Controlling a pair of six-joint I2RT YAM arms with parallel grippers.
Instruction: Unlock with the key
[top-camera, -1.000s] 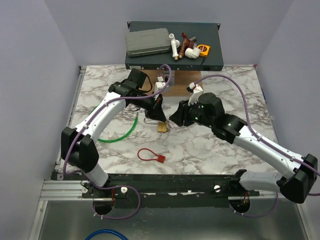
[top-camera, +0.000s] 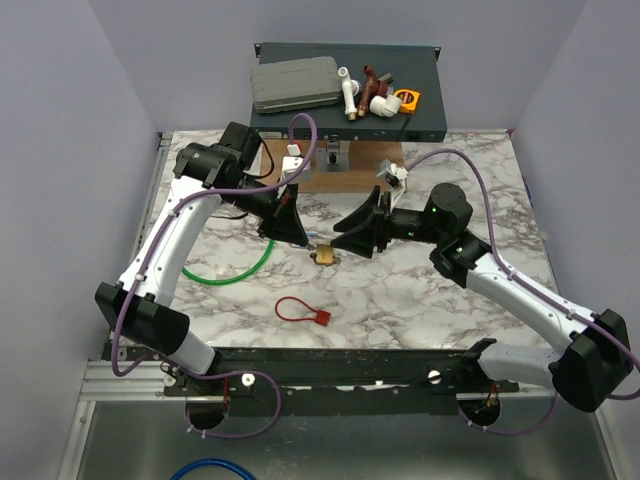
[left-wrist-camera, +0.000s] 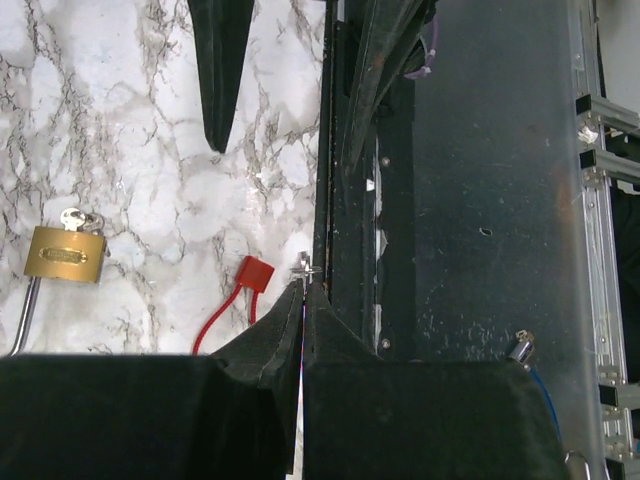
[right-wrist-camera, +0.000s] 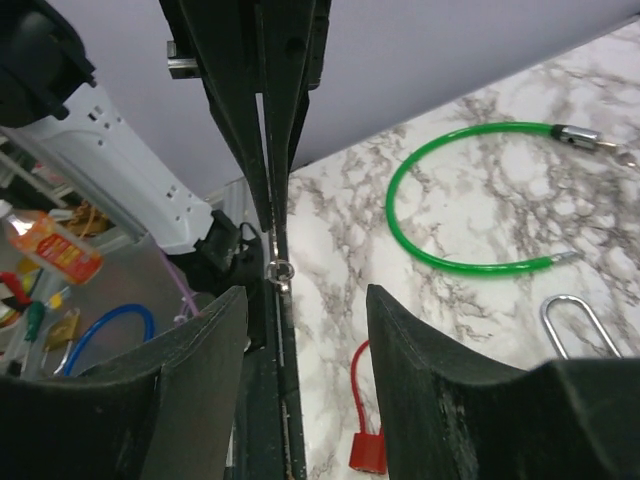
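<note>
My left gripper (top-camera: 303, 240) hangs left of the brass padlock (top-camera: 324, 255), shut, with a small silver key showing at its fingertips, also visible as a round key head (right-wrist-camera: 281, 270) in the right wrist view. The padlock (left-wrist-camera: 64, 254) lies on the marble with its long shackle and small keys at one end. My right gripper (top-camera: 352, 236) is open just right of and above the padlock, nothing between its fingers.
A red cable seal (top-camera: 319, 316) lies in front, a green hose (top-camera: 225, 279) at the left. A wooden fixture and a dark shelf with a grey case (top-camera: 295, 85) and pipe fittings stand at the back.
The left gripper has moved left, away from the padlock. The right gripper's wrist has moved a little to the right.
</note>
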